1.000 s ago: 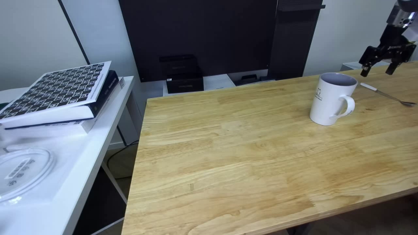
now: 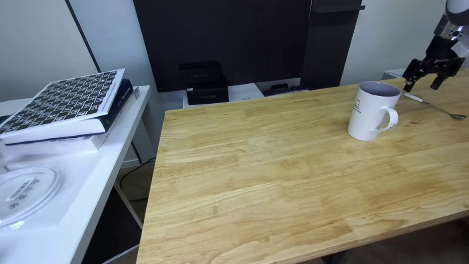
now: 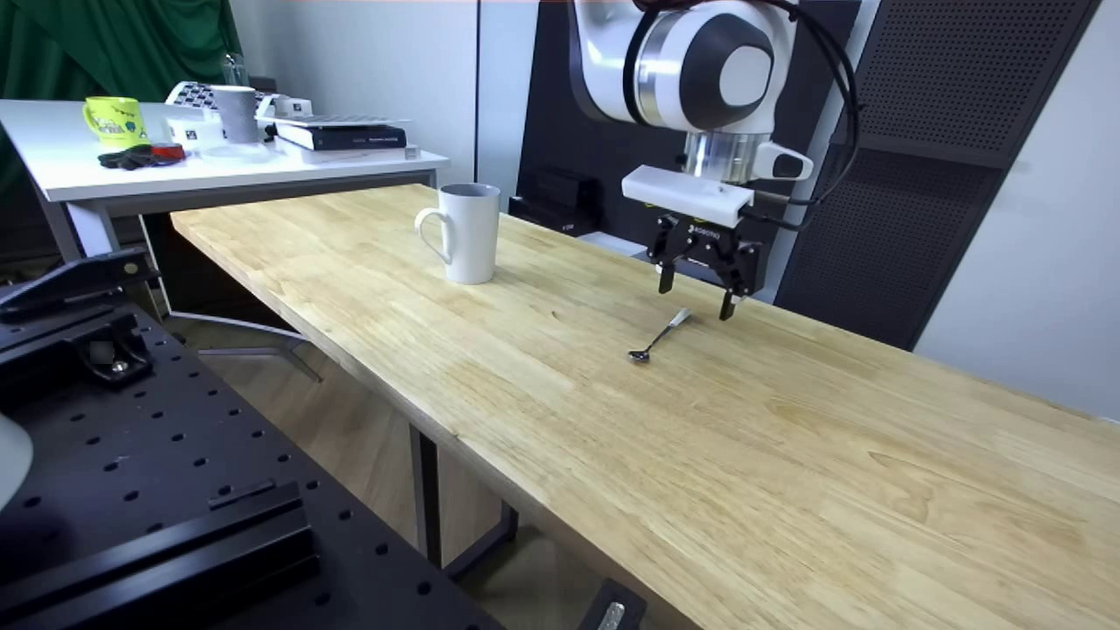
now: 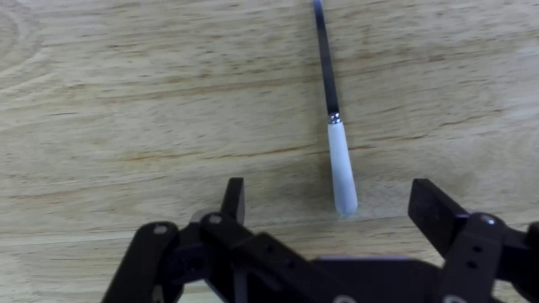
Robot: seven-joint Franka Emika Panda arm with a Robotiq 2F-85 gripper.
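Note:
A metal spoon with a white handle (image 4: 342,169) lies flat on the wooden table. Its bowl (image 3: 640,356) points toward the table's front edge in exterior view 2 and is out of the wrist view. My gripper (image 3: 695,297) hangs open over the table by the handle end, above the surface. In the wrist view the handle's tip lies between the two spread fingers, touching neither. A tall white mug (image 2: 370,115) with a grey inside stands upright to the left of the spoon in exterior view 1.
The wooden table (image 2: 246,176) is bare apart from mug and spoon. A white side table (image 2: 83,176) with stacked books (image 2: 66,101) stands beyond its left end. Behind it are dark panels (image 2: 224,39) and a black box (image 2: 207,94).
My gripper has come down slightly toward the table near the spoon's handle, still open. Spoon and mug have not moved.

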